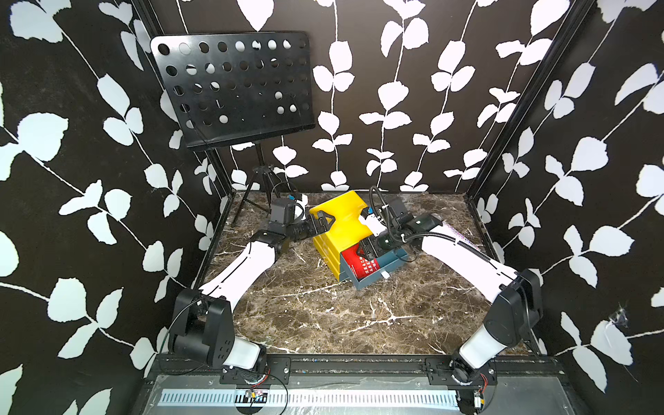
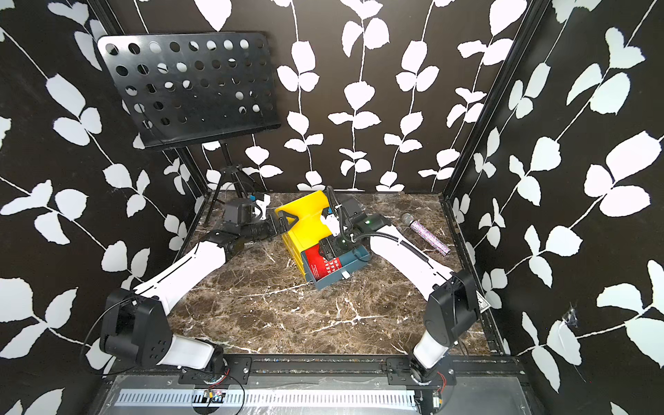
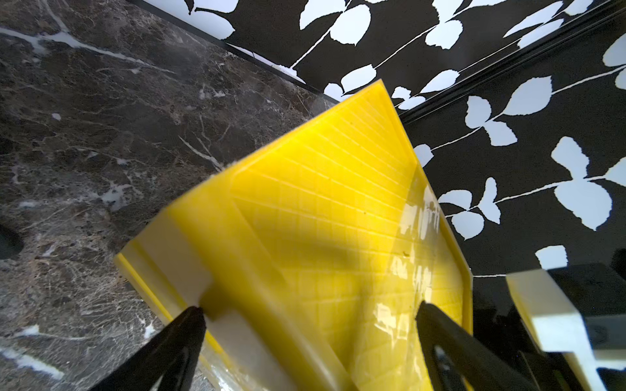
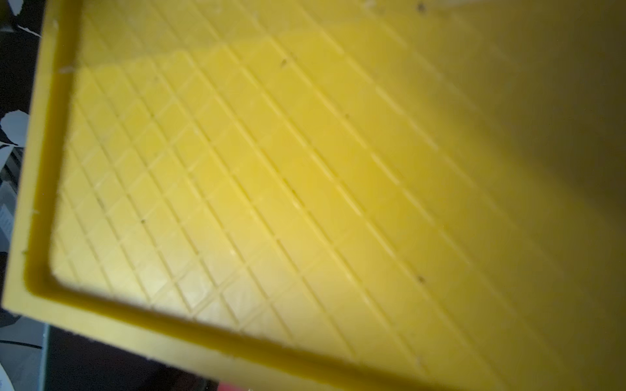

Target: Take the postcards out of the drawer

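Observation:
A yellow drawer box [image 1: 337,231] sits on the table with its blue-grey drawer [image 1: 379,277] pulled out at the front. Inside lies a red postcard [image 1: 352,262] with white marks, partly covered by my right gripper [image 1: 362,249], which is open over the drawer's inner end. In the right wrist view only the box's ribbed yellow top [image 4: 260,195] fills the picture; a sliver of pink-red shows at the bottom edge. My left gripper is open, its fingers [image 3: 172,348] apart at the box's left side and top. Whether its fingers touch the box is unclear.
A glittery pink microphone [image 2: 426,233] lies on the table to the right, behind the right arm. The black music stand [image 1: 235,90] rises at the back left. Front table space [image 1: 346,321] is clear.

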